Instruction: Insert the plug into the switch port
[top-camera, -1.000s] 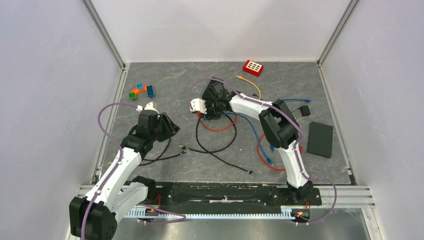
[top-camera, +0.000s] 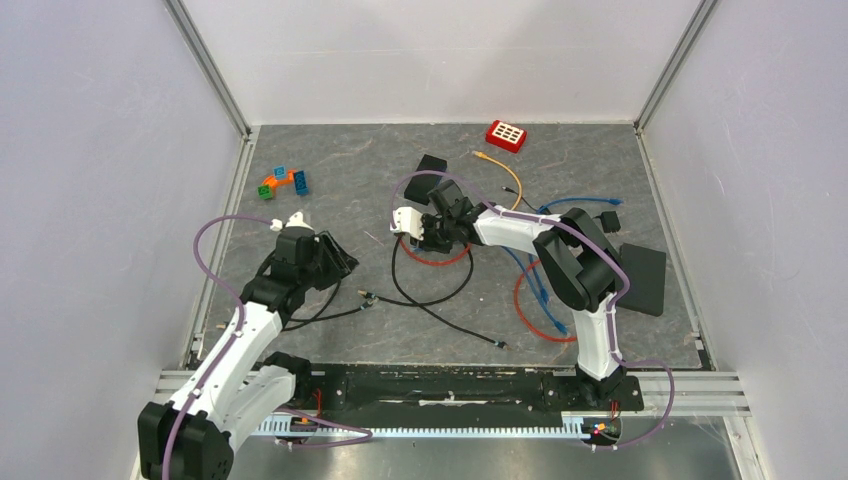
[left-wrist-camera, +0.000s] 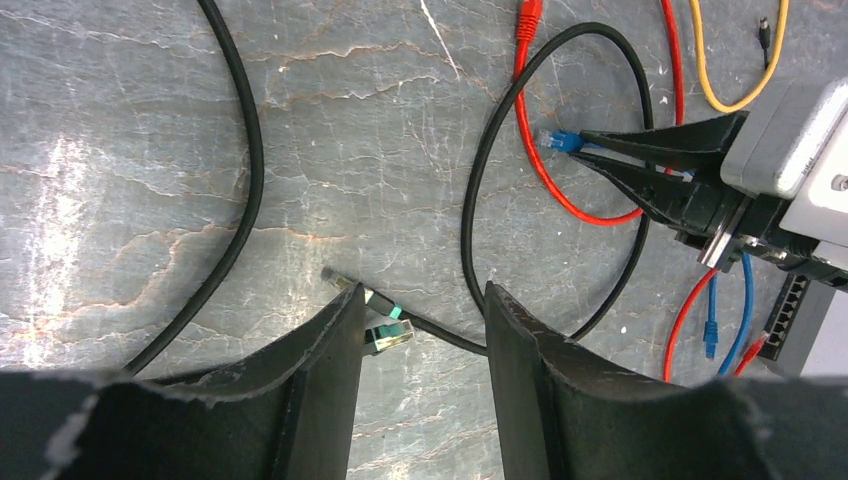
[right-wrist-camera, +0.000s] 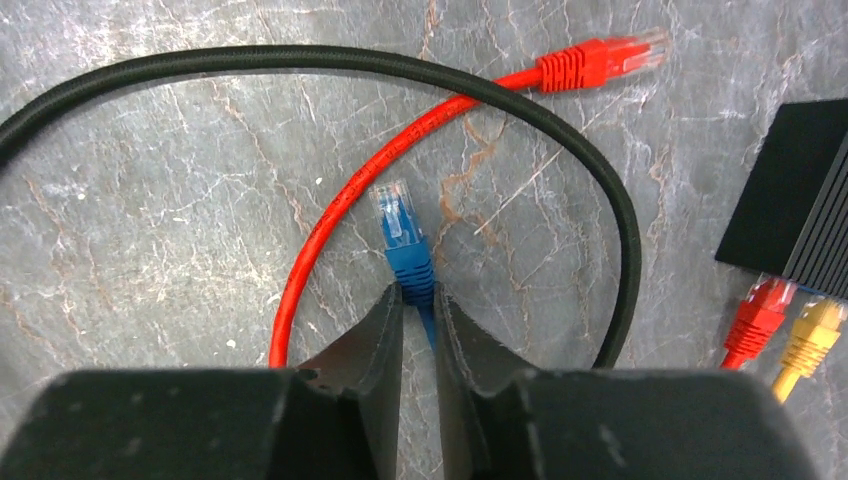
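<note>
A blue network plug (right-wrist-camera: 405, 235) with a clear tip lies on the grey floor, its boot between the tips of my right gripper, which are nearly closed around it; whether they grip it I cannot tell. The left wrist view shows the same plug (left-wrist-camera: 558, 140) at the right gripper's fingers. The black switch (right-wrist-camera: 775, 190) sits to the right of it, red and yellow plugs at its near side. My left gripper stands open over black cable ends, holding nothing.
A red plug (right-wrist-camera: 590, 65) and a looped black cable (right-wrist-camera: 627, 250) surround the blue plug. Toy blocks (top-camera: 280, 180), a red keypad toy (top-camera: 506, 135) and a dark pad (top-camera: 640, 280) lie toward the edges.
The right arm and gripper have moved slightly toward the front and right of the top view, down at the blue plug. The left arm has barely moved.
</note>
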